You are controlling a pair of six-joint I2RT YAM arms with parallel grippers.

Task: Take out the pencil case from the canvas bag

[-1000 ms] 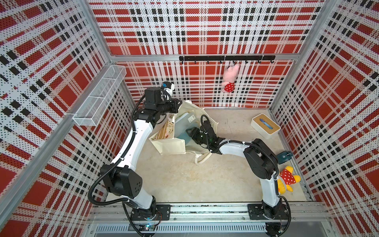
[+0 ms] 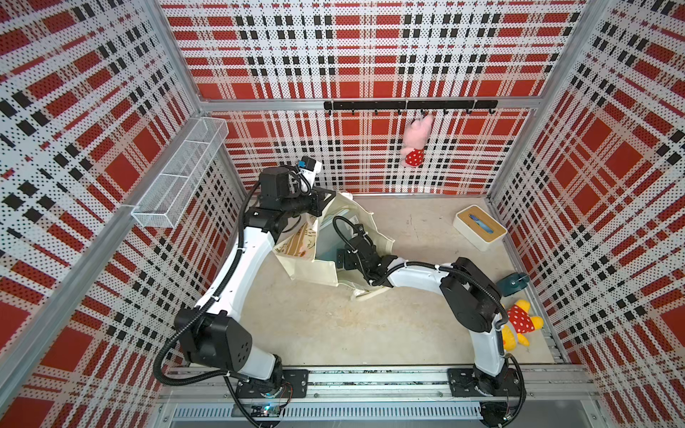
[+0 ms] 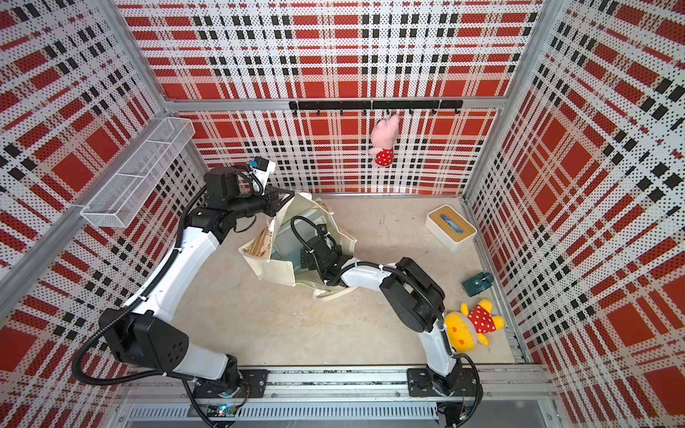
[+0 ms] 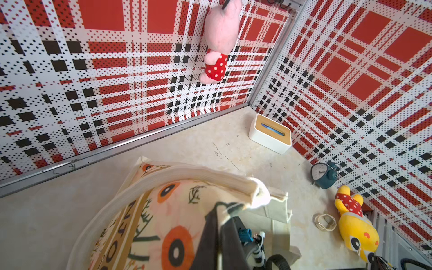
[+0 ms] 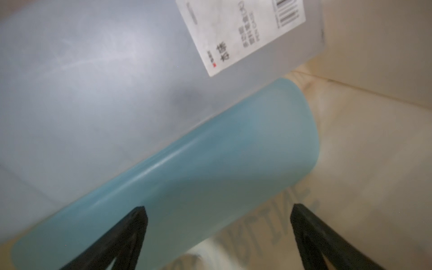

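Observation:
The cream canvas bag stands open-topped on the table with floral print on its side. My left gripper is shut at its upper edge, a thin strip of canvas showing between the fingers. Inside the bag lies a light-blue rounded case, apparently the pencil case, on the printed inner cloth. Against it leans a larger grey-blue item with a white label. My right gripper reaches into the bag, open, its fingers spread over the lower side of the blue case, not closed on it.
A white tissue box stands at the back right. Near the right edge are a dark green clock and a yellow plush toy. A pink plush toy hangs on the back wall. Front and middle-right tabletop is mostly clear.
My right gripper has moved left and toward the front, lower into the bag. The left gripper has shifted toward the front and slightly right, and the bag's upper edge has moved with it.

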